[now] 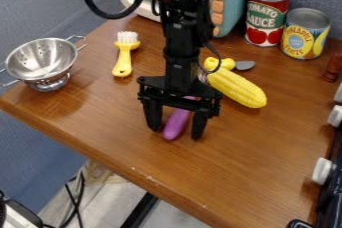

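Note:
The black gripper (177, 123) is low over the table, its two fingers apart on either side of a purple eggplant-like toy (175, 127) lying on the wood; whether they touch it is hard to tell. A yellow corn cob (238, 88) lies to the right, behind the gripper. A yellow-handled brush (123, 62) lies at the back left.
A steel colander (43, 60) sits at the left edge. Cans (266, 17) stand at the back right, near a small brown jar (334, 67). A black appliance with white knobs (330, 182) lines the right edge. The front of the table (201, 182) is clear.

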